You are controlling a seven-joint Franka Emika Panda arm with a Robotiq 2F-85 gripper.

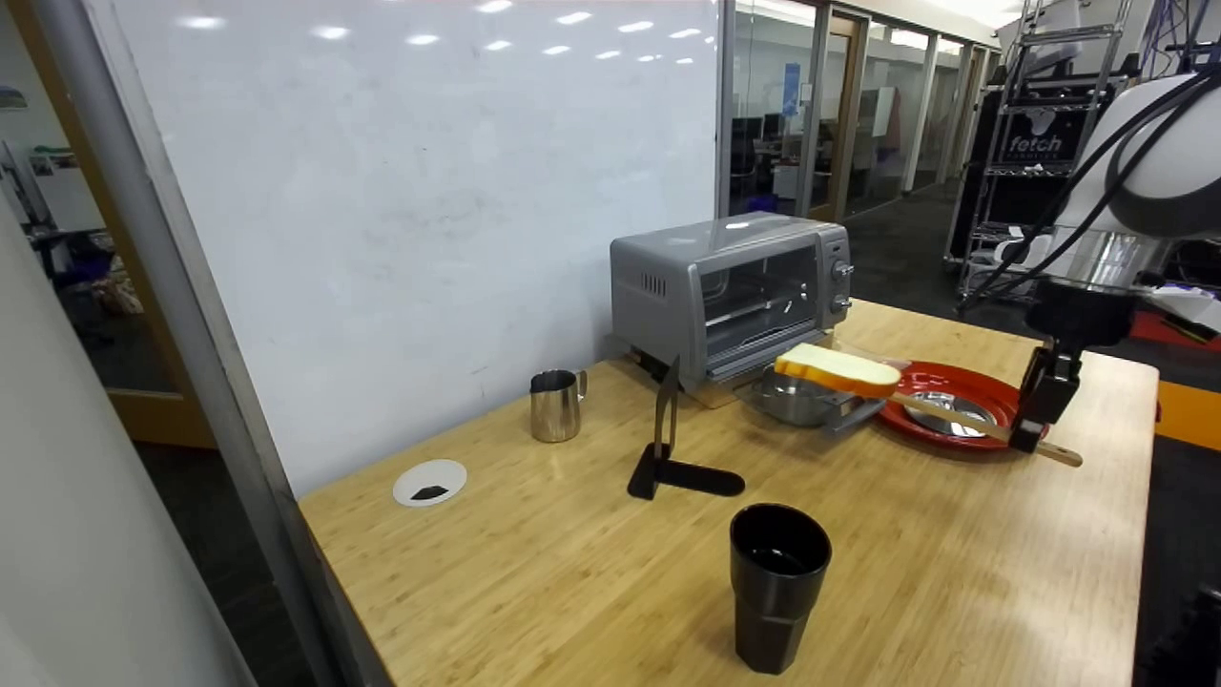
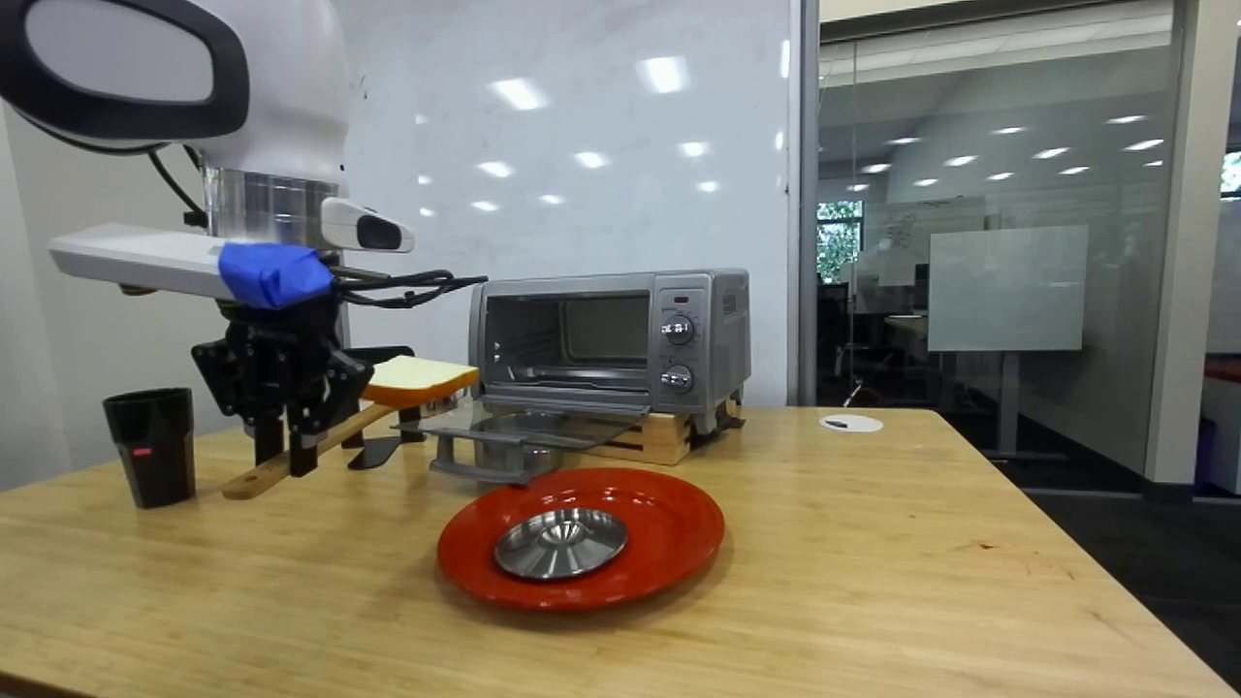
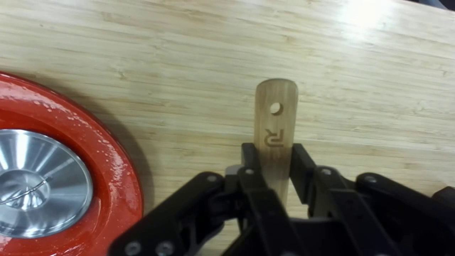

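My gripper is shut on the flat wooden handle (image 3: 276, 123) of a spatula-like tool, its holed end sticking out past the fingers. At the tool's other end rests a slice of bread (image 1: 838, 368), pale on top with an orange-brown crust. Exterior view 2 also has the bread (image 2: 421, 378), held above the table to the left of the grey toaster oven (image 2: 727, 337). The oven's glass door (image 2: 582, 430) is folded down. In exterior view 1 the bread appears in front of the oven; the tool's end under it is hidden.
A red plate (image 2: 675, 547) with a metal lid (image 2: 560, 543) lies before the oven. A metal bowl (image 1: 793, 401) sits beneath the lowered door. Toward the other end stand a black cup (image 1: 778, 584), a steel pitcher (image 1: 555, 410) and a black bookend-like stand (image 1: 700, 479).
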